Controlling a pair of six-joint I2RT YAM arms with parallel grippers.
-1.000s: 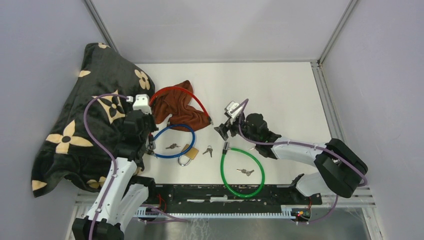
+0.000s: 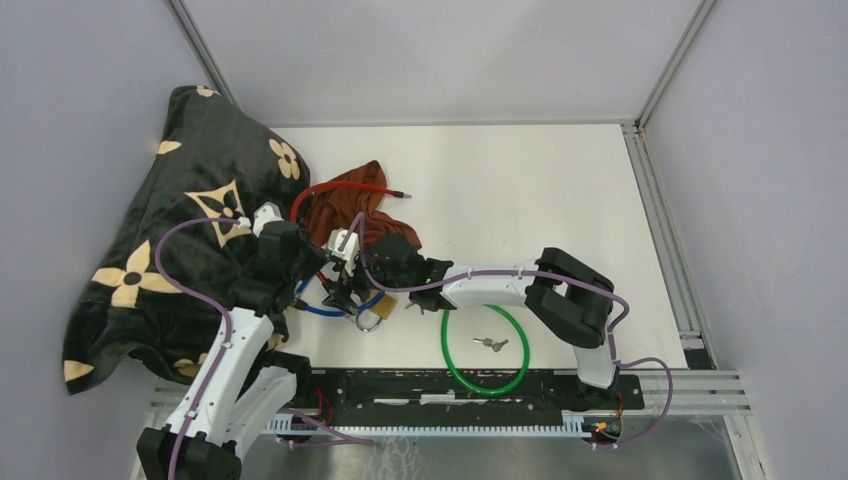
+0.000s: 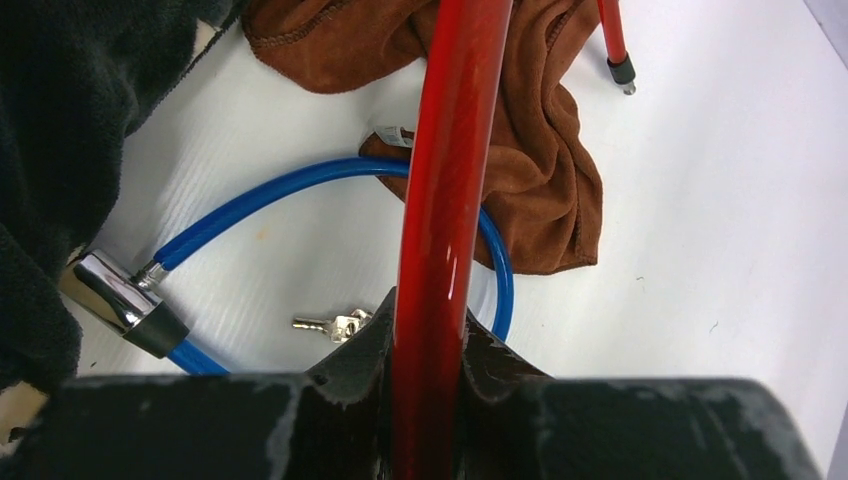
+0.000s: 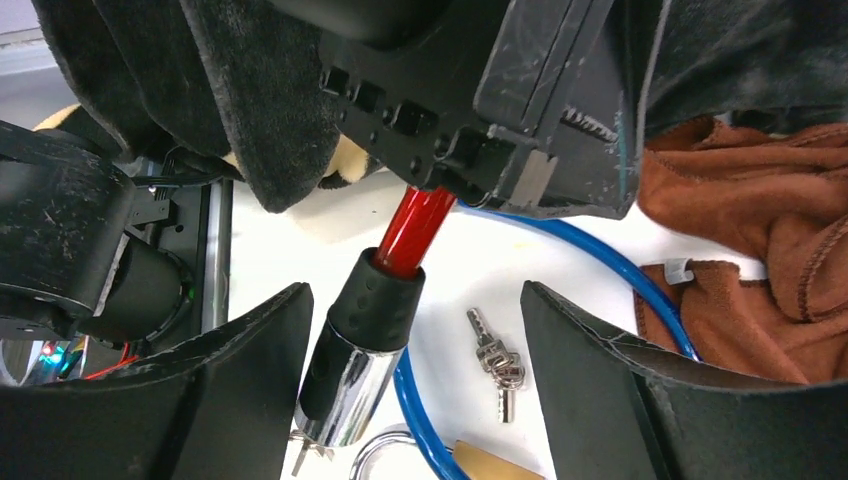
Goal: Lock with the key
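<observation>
My left gripper is shut on the red cable lock [image 3: 445, 150], held above the table. Its black-and-chrome lock end [image 4: 365, 340] hangs between the spread fingers of my right gripper, which is part open, not closed on it. Keys lie on the white table below, inside the blue cable lock [image 3: 240, 208]; the red cable's free tip [image 3: 622, 75] shows at the upper right of the left wrist view.
A padlock [image 4: 490, 462], brown cloth [image 3: 540, 220] and dark patterned blanket [image 2: 150, 260] lie around the grippers. A green cable [image 2: 525, 355] with keys lies at the front. The back-right table is clear.
My right gripper has moved left to the red lock's end. My left gripper has shifted slightly and turned, and the red cable has moved with it.
</observation>
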